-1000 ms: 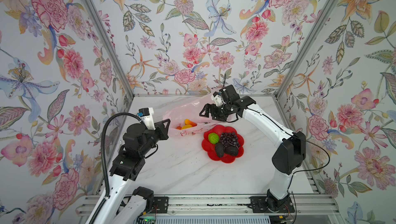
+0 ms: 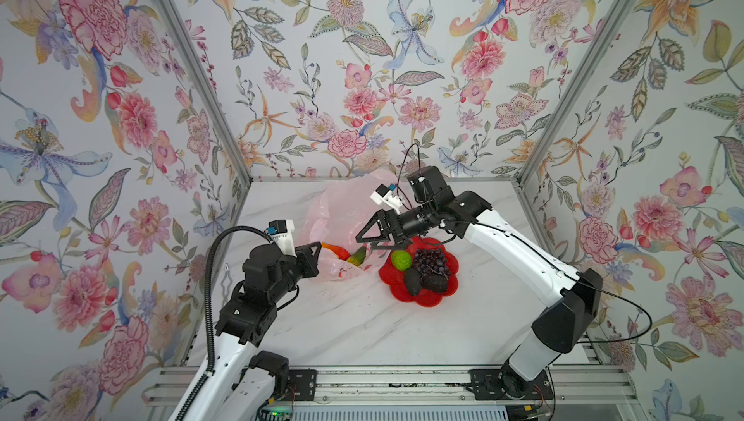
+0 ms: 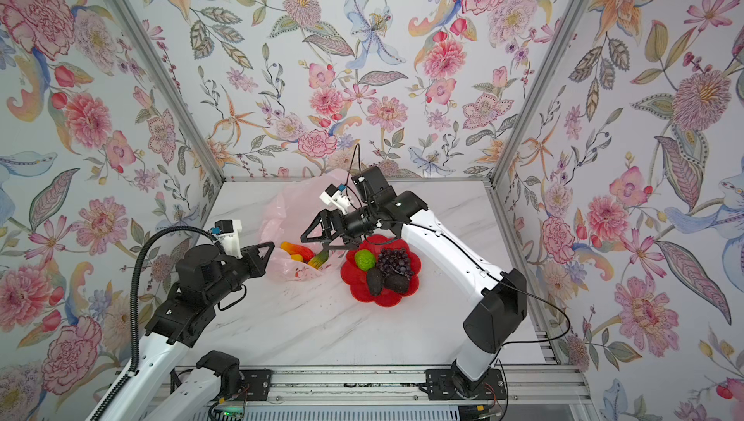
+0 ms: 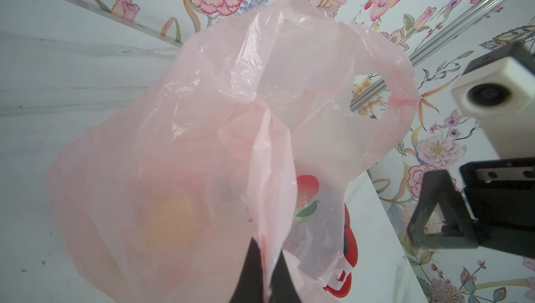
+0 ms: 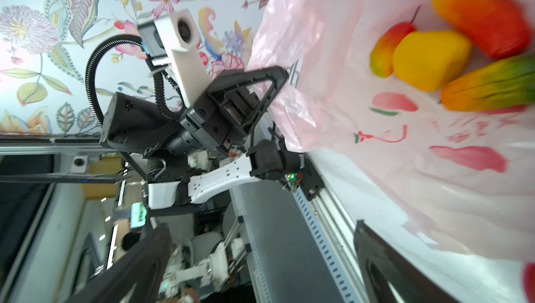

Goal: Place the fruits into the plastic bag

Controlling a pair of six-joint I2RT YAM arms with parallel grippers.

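Note:
The pink translucent plastic bag stands part-raised on the table, its near side sagging. My left gripper is shut on a gathered fold of its edge. Inside, a red-yellow mango-like fruit, a yellow fruit, a small red-yellow fruit and a green-orange ridged fruit lie together. To the right, a red scalloped dish holds a green lime-like fruit, dark grapes and two dark avocado-like fruits. My right gripper is open above the bag's right side, with nothing between its fingers.
The right forearm reaches over the table behind the dish. In front of bag and dish, the white marbled table is clear. Floral walls close the back and sides.
A second ago the bag was stretched right toward my right gripper. That gripper went a little left. The bag's right side has slackened, and the left arm shifted slightly.

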